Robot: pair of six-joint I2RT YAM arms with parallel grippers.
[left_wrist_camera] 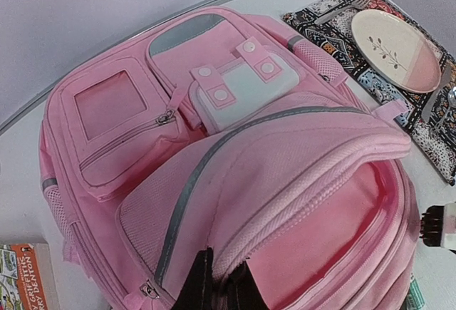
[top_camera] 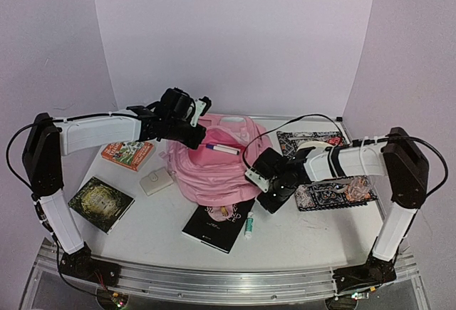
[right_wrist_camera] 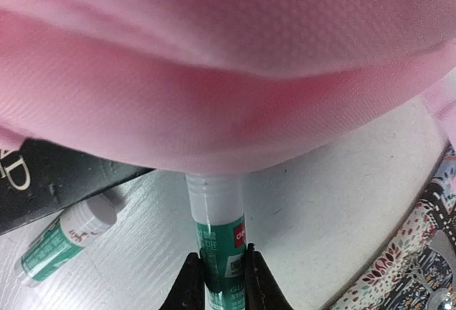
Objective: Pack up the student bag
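Note:
The pink student bag (top_camera: pixel 214 182) lies with its main pocket gaping; a blue-and-white marker (top_camera: pixel 223 149) shows in the opening. My left gripper is shut on the rim of the bag's flap. Low at the bag's front right, my right gripper has its fingers against both sides of a green-and-white glue stick (right_wrist_camera: pixel 221 242), whose cap end reaches under the bag's bulge. A second glue stick (right_wrist_camera: pixel 64 239) lies beside the black book (top_camera: pixel 217 228). Whether the held stick is clear of the table, I cannot tell.
At left lie an orange book (top_camera: pixel 128 155), a dark green book (top_camera: pixel 101 204) and a beige wallet (top_camera: pixel 156 181). On the right, a patterned mat (top_camera: pixel 320 199) carries a plate (left_wrist_camera: pixel 396 50) and cutlery. Bare table stretches along the front right.

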